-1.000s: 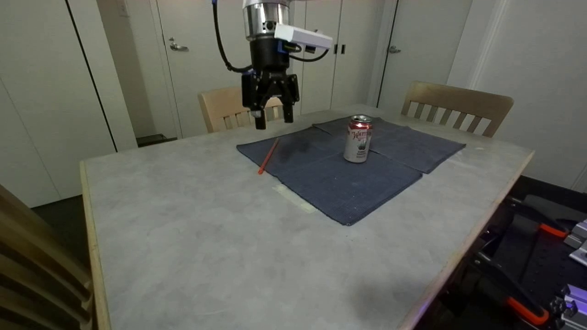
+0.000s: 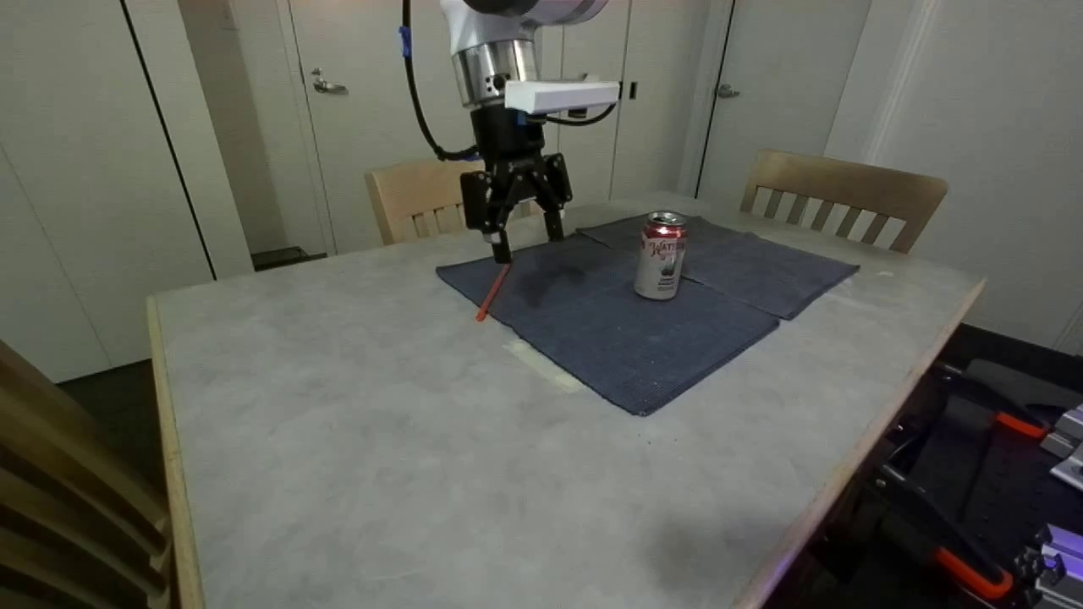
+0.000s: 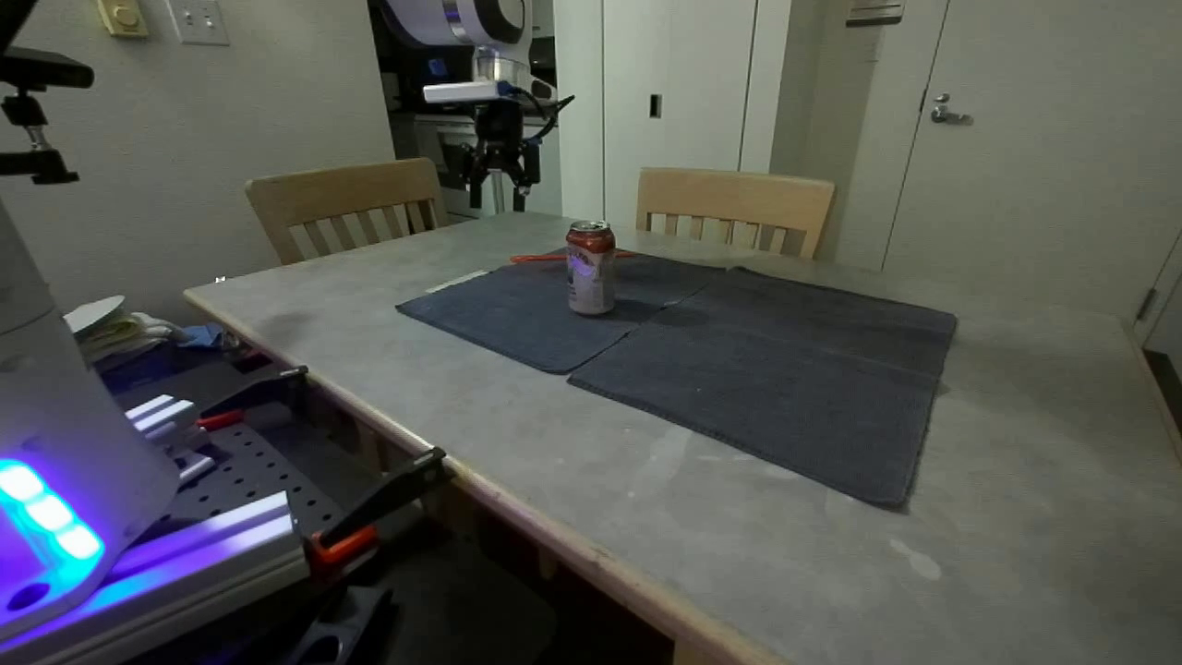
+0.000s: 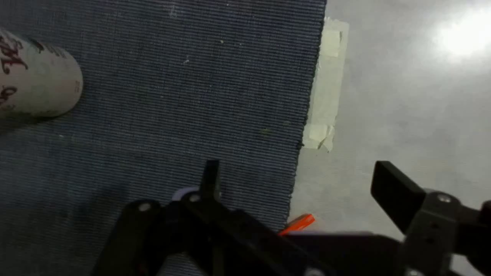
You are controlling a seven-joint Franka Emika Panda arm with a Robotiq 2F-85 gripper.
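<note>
My gripper [image 2: 529, 248] is open above the far left part of the cloth, with nothing between its fingers. An orange stick [image 2: 494, 293] lies across the cloth's left edge, just below the gripper. In the wrist view only one end of the orange stick [image 4: 301, 222] shows; the gripper body hides the rest. A red and white can [image 2: 661, 255] stands upright on the dark blue cloth [image 2: 650, 345], to the right of the gripper. The wrist view shows the lower part of the can [image 4: 43, 76] at its left edge.
A strip of pale tape [image 4: 325, 87] runs along the cloth's edge. Wooden chairs [image 3: 343, 199] stand around the table. Clamps [image 3: 382, 504] sit beside the table edge near the robot base. The bare grey tabletop [image 2: 406, 457] is clear.
My gripper has come down and shifted slightly to the right in exterior view 1, closer to the orange stick. Neither the stick nor the can has moved.
</note>
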